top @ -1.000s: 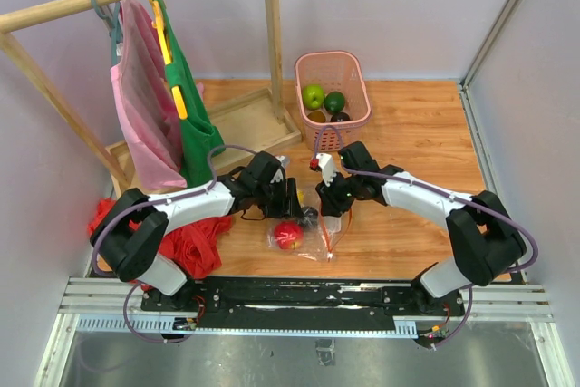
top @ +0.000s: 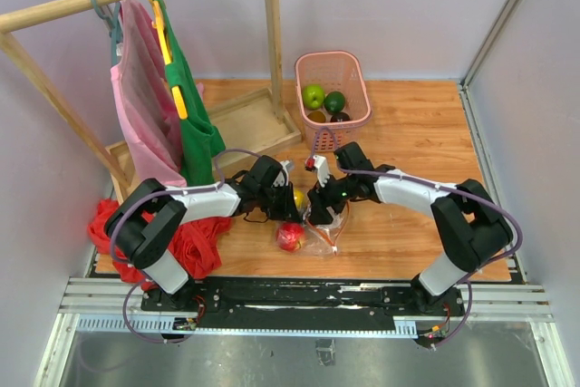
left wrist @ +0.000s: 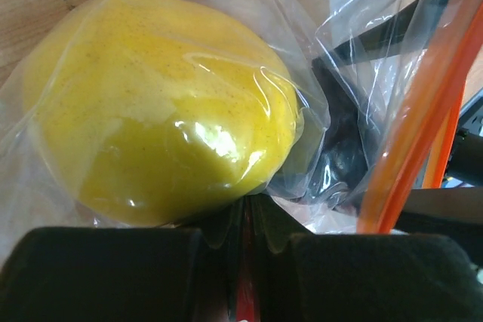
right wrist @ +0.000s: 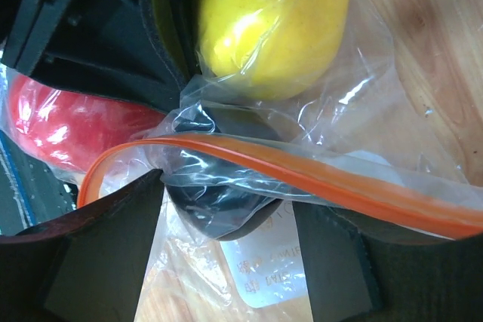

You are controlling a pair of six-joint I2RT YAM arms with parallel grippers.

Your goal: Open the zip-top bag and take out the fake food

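Note:
The clear bag holds a yellow fruit [left wrist: 158, 103], a red fruit [right wrist: 79, 122] and a dark item [right wrist: 215, 205]. Its orange zip [right wrist: 302, 167] crosses the right wrist view. My left gripper is shut on the bag beside the yellow fruit; a bit of red shows between its fingers. My right gripper stands open around the dark item and zip edge, from the bag's right side in the top view [top: 317, 237].
A pink basket [top: 333, 65] with fruit is at the back. A wooden rack with hanging clothes and red cloth [top: 190, 251] occupy the left. Bare tabletop lies to the right.
Both grippers have shifted slightly at the bag, the left one lower on it; the bag's contents and orange zip have moved a little.

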